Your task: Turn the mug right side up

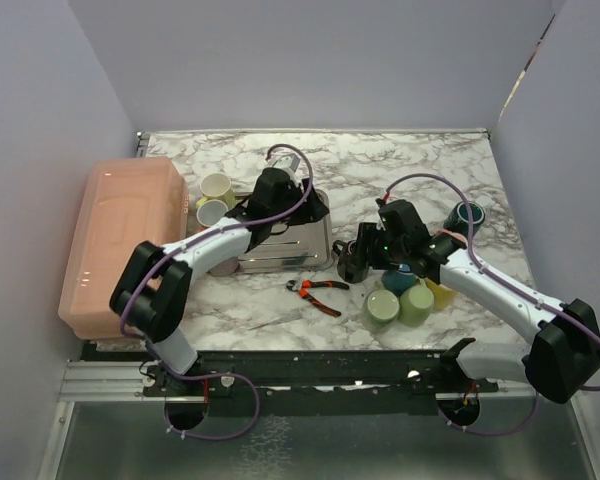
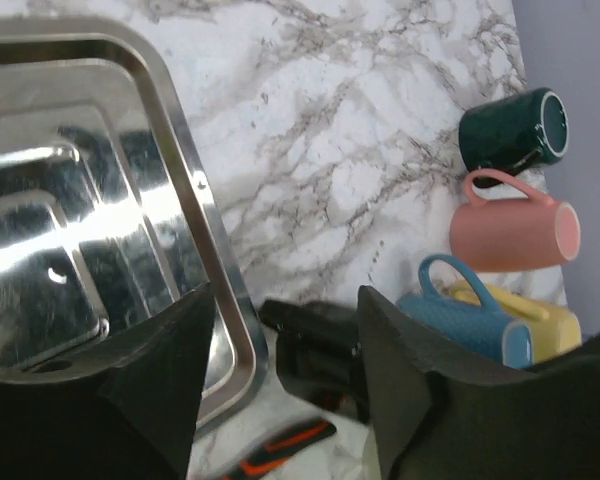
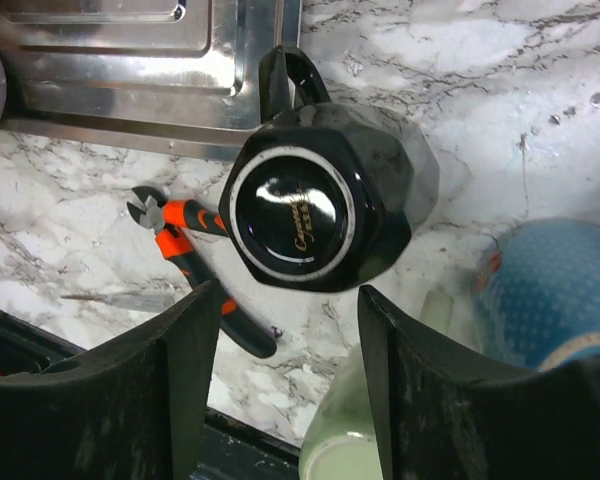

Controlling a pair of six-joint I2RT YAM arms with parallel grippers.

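Observation:
A black faceted mug [image 3: 295,215] lies beside the steel tray, its base with a gold logo facing my right wrist camera and its handle pointing up. My right gripper is part open right at the mug, its fingertips just below the base in that view; whether they touch it I cannot tell. In the top view the mug [image 1: 348,262] is partly hidden by that gripper. My left gripper hangs part open over the tray's right side, the mug partly seen past its fingertips.
Pliers [image 1: 315,295] lie in front of the tray [image 1: 280,255]. Green, blue [image 2: 460,320], yellow, pink [image 2: 510,235] and dark green mugs crowd the right side. A salmon bin [image 1: 120,250] fills the left. The back strip of marble is clear.

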